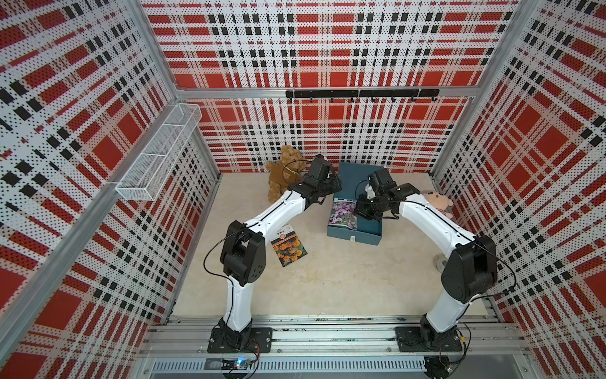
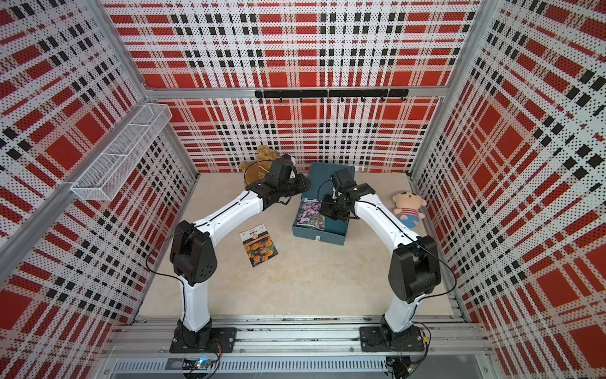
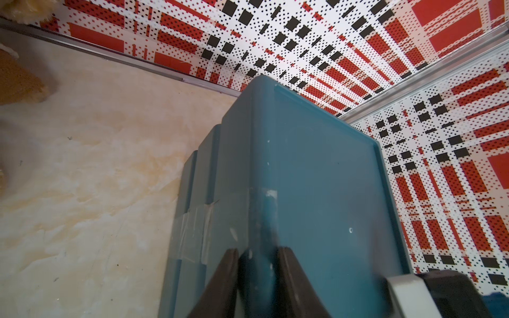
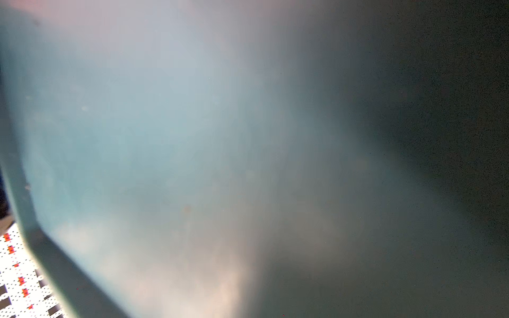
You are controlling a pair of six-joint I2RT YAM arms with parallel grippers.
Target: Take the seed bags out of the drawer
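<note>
An orange-flower seed bag (image 1: 289,245) lies flat on the table, left of the blue drawer unit (image 3: 328,175). Its drawer (image 1: 354,235) is pulled out, and a purple-flower seed bag (image 1: 342,215) lies in the left part. My right gripper (image 1: 365,211) is down in the drawer beside that bag, its fingers shut. In the right wrist view, only blurred blue walls show, so its fingertips are hidden. My left gripper is at the unit's left top edge. Its fingers stand part open, one on each side of the edge.
Behind the left arm sits a brown teddy bear (image 1: 277,180). A pink doll (image 2: 408,207) lies at the right, and a wire basket (image 2: 123,151) hangs on the left wall. The front middle of the table is clear.
</note>
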